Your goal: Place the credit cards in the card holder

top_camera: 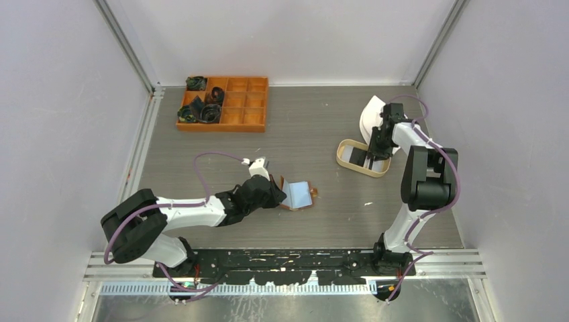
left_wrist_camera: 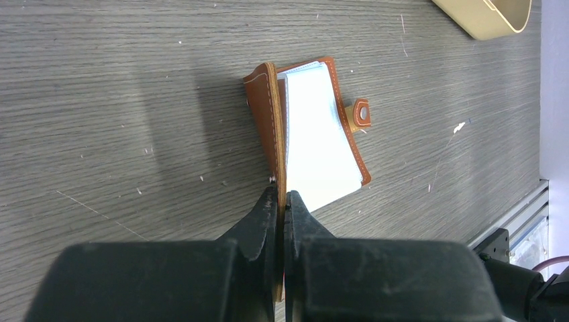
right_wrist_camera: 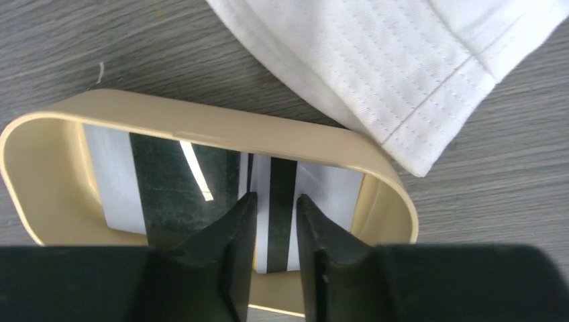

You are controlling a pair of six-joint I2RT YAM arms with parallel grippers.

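The brown leather card holder [left_wrist_camera: 357, 151] lies open on the table, white sleeves showing, with my left gripper shut on its raised leather flap. A beige tray [right_wrist_camera: 201, 124] at the right holds several cards, white and black, among them a striped card [right_wrist_camera: 282, 215]. My right gripper is over the tray, fingertips at the striped card, slightly apart; whether anything is between them is unclear.
A white cloth [right_wrist_camera: 376, 67] lies right behind the tray. An orange compartment box [top_camera: 255, 117] with dark items stands at the back left. The middle of the table is mostly clear.
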